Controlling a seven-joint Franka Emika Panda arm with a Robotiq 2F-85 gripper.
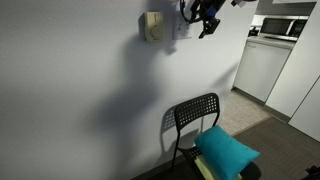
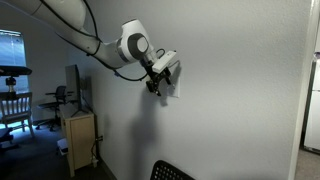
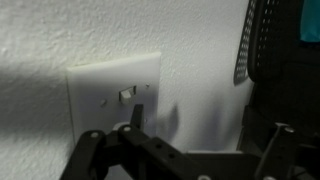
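Observation:
A white switch plate (image 3: 120, 85) with a small toggle switch (image 3: 127, 94) is on the wall in the wrist view. Two dark fingers of my gripper stand well apart along the bottom of that view, with the left finger (image 3: 122, 145) in front of the plate's lower part. Nothing shows between them. Exterior view 1 has the gripper (image 1: 207, 24) at the top, just right of the plate (image 1: 183, 25). From the other side, the gripper (image 2: 157, 80) is close to the wall and partly covers the plate (image 2: 175, 82); contact cannot be told.
A beige wall box (image 1: 153, 27) is left of the plate. Below stand a black chair (image 1: 197, 115) and a teal cushion (image 1: 226, 152). A wooden cabinet (image 2: 79, 140) is farther along the wall. The wall under the gripper is bare.

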